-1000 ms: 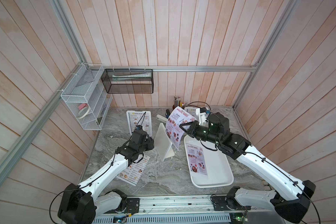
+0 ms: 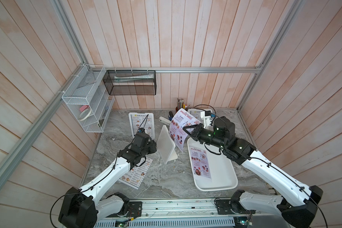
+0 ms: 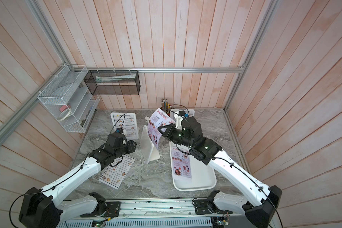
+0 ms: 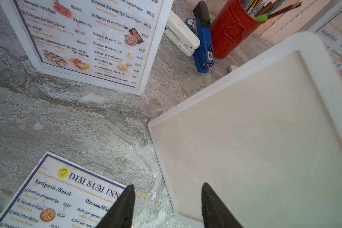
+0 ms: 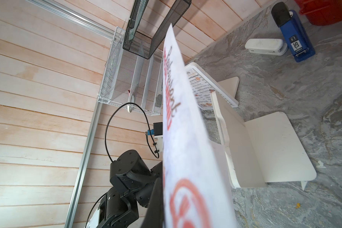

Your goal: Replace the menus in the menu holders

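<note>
A pink-and-white menu sheet (image 2: pixel 180 128) hangs curved from my right gripper (image 2: pixel 187 130), which is shut on its edge. Just left of the sheet stands an empty white menu holder (image 2: pixel 164 144), turned sideways; its blank panel (image 4: pixel 247 140) fills much of the left wrist view. To the holder's left my left gripper is part open, nothing between its fingers. Below it a Dim Sum Inn menu (image 4: pixel 64 197) lies flat on the table. Another pink sheet (image 2: pixel 200 162) lies in the white tray (image 2: pixel 224 178). In the right wrist view the held sheet hides the right fingertips.
A holder with a Dim Sum menu (image 2: pixel 142 123) stands at the back left, another holder (image 3: pixel 187 112) behind the right arm. A white stapler (image 4: pixel 181 32), blue stapler (image 4: pixel 203 47) and red pen cup (image 4: pixel 233 28) are at the back. Front centre table is clear.
The held sheet sways slightly beside the holder. Otherwise both arms stand almost where they were.
</note>
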